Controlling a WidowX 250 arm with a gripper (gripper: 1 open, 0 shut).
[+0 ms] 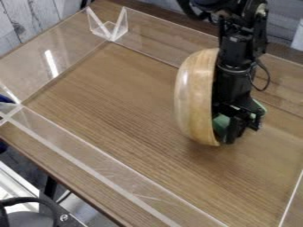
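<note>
A light wooden bowl point(197, 96) stands tipped on its side, its curved outer face toward the left, held by the black gripper point(225, 120) at the right of the wooden table. The gripper points down and is shut on the bowl, though its fingertips are partly hidden. A green object point(252, 108) shows behind and beneath the gripper, low near the tabletop; its shape is mostly hidden.
The wooden table point(101, 97) is clear across its middle and left. Clear plastic edging runs along the back and left sides. A black object with a cable lies at the bottom left, beyond the table edge.
</note>
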